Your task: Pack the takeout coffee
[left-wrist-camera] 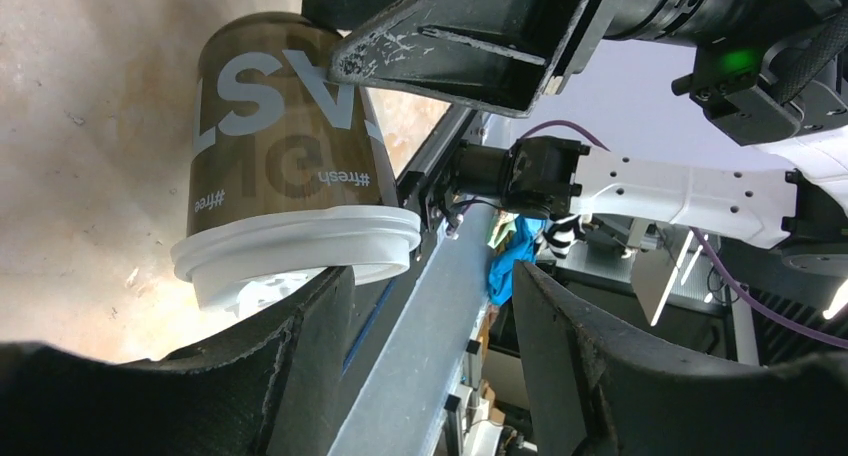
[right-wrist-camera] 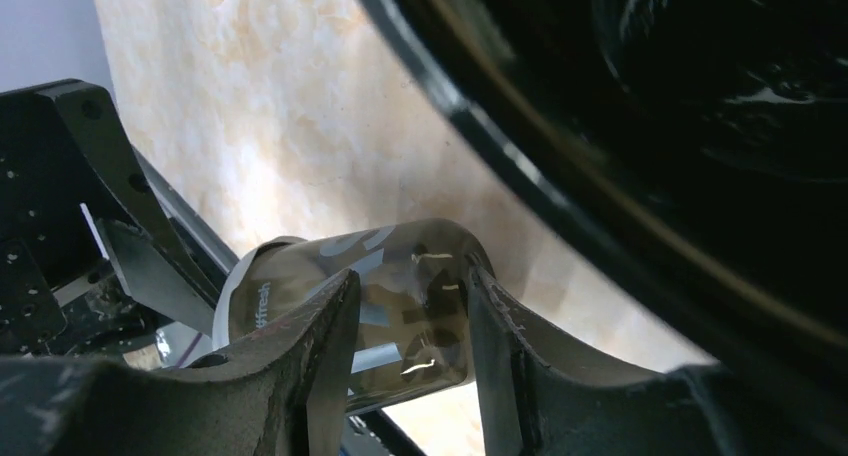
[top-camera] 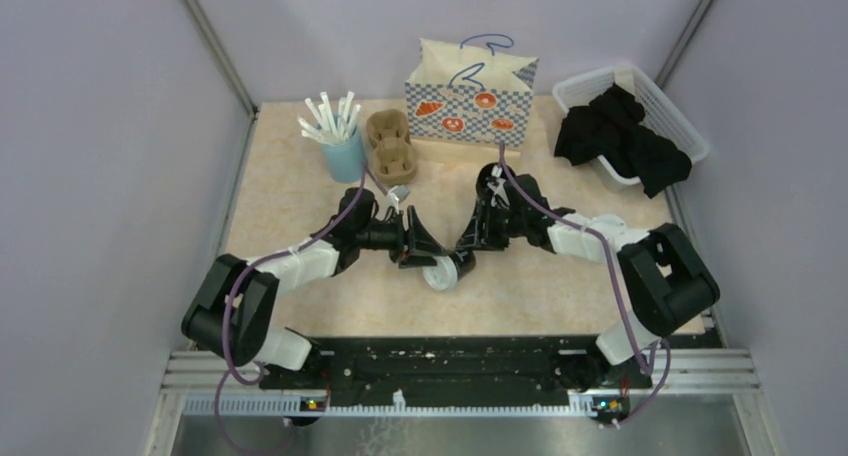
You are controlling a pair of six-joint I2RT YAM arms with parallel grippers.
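Note:
A dark brown takeout cup (top-camera: 464, 262) with a white lid (top-camera: 441, 274) lies on its side in the front middle of the table. My right gripper (top-camera: 468, 242) is shut on its base end; in the right wrist view the cup (right-wrist-camera: 405, 306) sits between the fingers. At the lid end is my left gripper (top-camera: 438, 253), open. In the left wrist view, the lid (left-wrist-camera: 300, 238) is beside one finger (left-wrist-camera: 325, 311), while the gap between the fingers holds no cup. I cannot tell whether that finger touches the lid.
A paper bag (top-camera: 468, 111) stands at the back, with a brown cup carrier (top-camera: 394, 161) and a blue holder of white sticks (top-camera: 345, 161) to its left. Behind my right gripper is a round black container (top-camera: 492, 182). A white basket (top-camera: 655, 111) with black cloth is back right.

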